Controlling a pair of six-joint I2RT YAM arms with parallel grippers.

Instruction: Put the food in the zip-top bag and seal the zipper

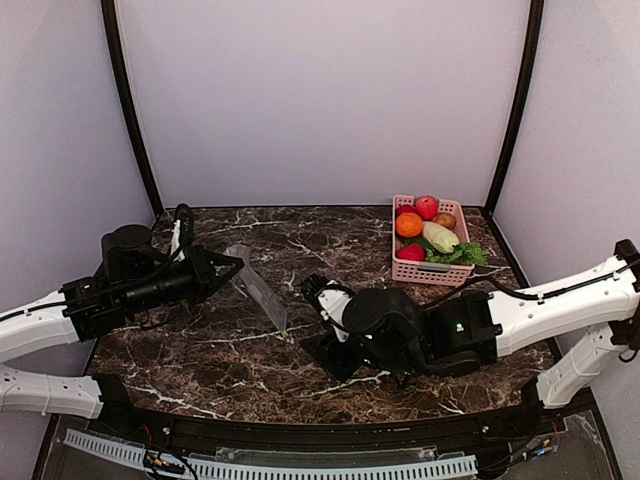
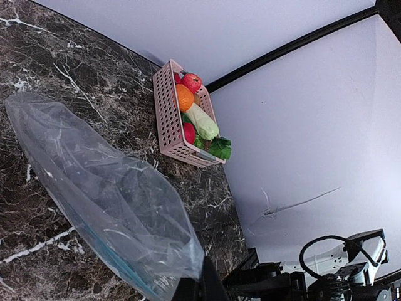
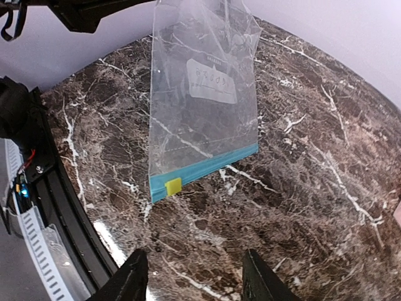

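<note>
A clear zip top bag (image 1: pixel 260 288) with a blue zipper strip and yellow slider hangs from my left gripper (image 1: pixel 236 260), which is shut on it; in the left wrist view its top end meets the fingers. My right gripper stands apart from the bag, its fingers parted with nothing between them. The food sits in a pink basket (image 1: pixel 430 268) at the back right: red fruits, an orange (image 1: pixel 408 224), a brown item, a pale vegetable (image 1: pixel 439 237) and leafy greens (image 1: pixel 462 255).
The marble tabletop (image 1: pixel 330 240) is clear around the bag and at the back left. Its front edge has a dark rail, and walls stand on three sides.
</note>
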